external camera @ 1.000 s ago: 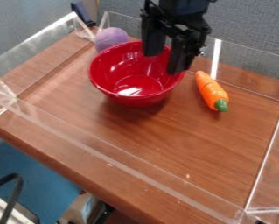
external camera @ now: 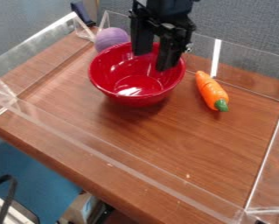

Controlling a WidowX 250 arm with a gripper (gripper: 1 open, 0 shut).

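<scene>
My black gripper point(external camera: 156, 51) hangs over the red bowl point(external camera: 129, 86), its two fingers apart above the bowl's upper part and back rim, with nothing seen between them. The bowl stands upright on the wooden table. An orange carrot point(external camera: 209, 89) lies to the right of the bowl, and a round purple object point(external camera: 110, 37) sits behind it at the left.
The wooden table point(external camera: 165, 157) is clear in front and at the left of the bowl. Clear plastic walls border it on the sides, with a grey panel behind. Some hardware sits below the near left edge.
The gripper has shifted slightly left over the bowl since a second ago. The bowl, carrot and purple object are where they were.
</scene>
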